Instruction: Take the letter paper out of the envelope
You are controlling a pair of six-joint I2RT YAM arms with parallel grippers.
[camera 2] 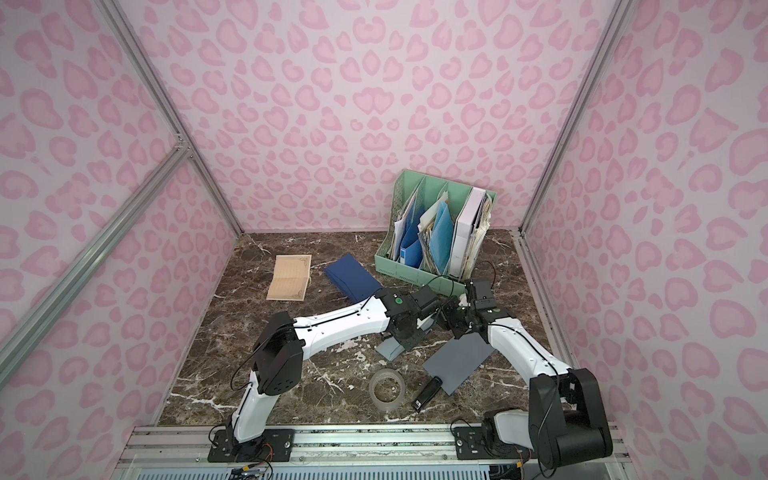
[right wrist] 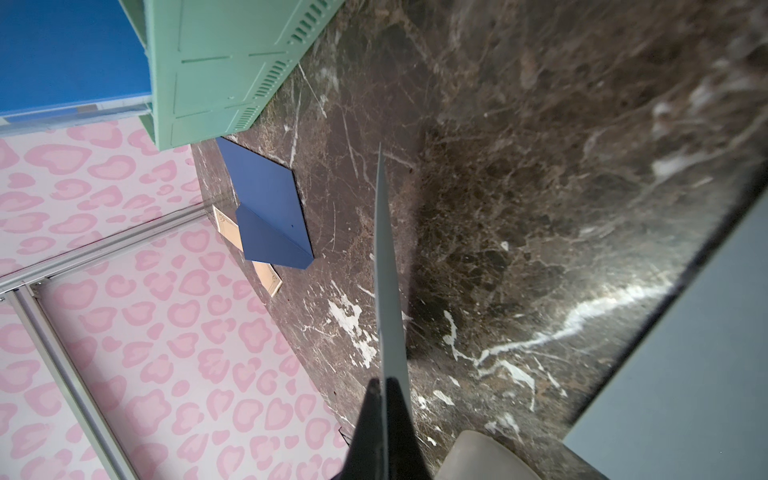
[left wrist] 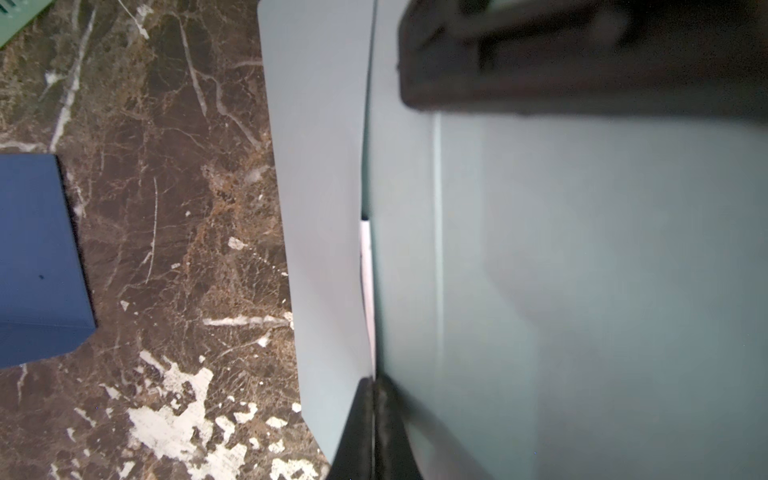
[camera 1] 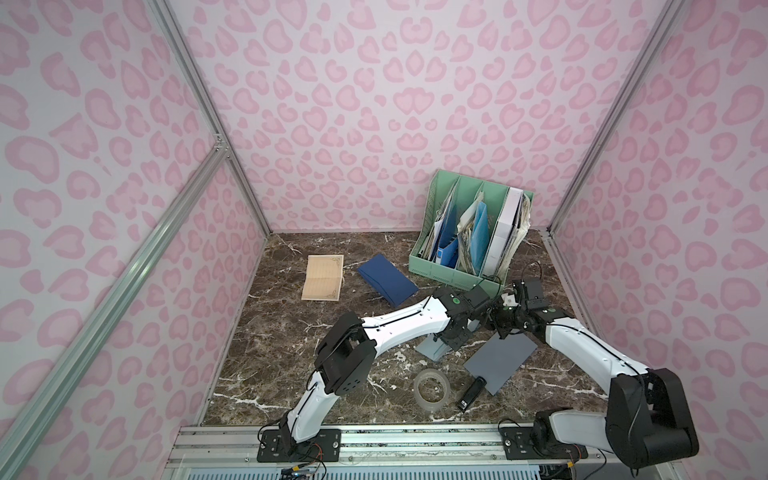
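Note:
A grey-blue envelope (camera 1: 433,345) is held up between my grippers in front of the file holder. In the left wrist view its slit shows a white paper edge (left wrist: 367,280), and my left gripper is shut at the lower end of that slit; whether paper is pinched is hard to tell. In the right wrist view the envelope (right wrist: 389,312) is seen edge-on, with my right gripper shut on it.
A green file holder (camera 1: 448,275) with folders stands at the back right. A blue folder (camera 1: 385,278), a beige notebook (camera 1: 322,277), a tape roll (camera 1: 418,392) and a grey board (camera 1: 500,364) lie on the table. The front left side is clear.

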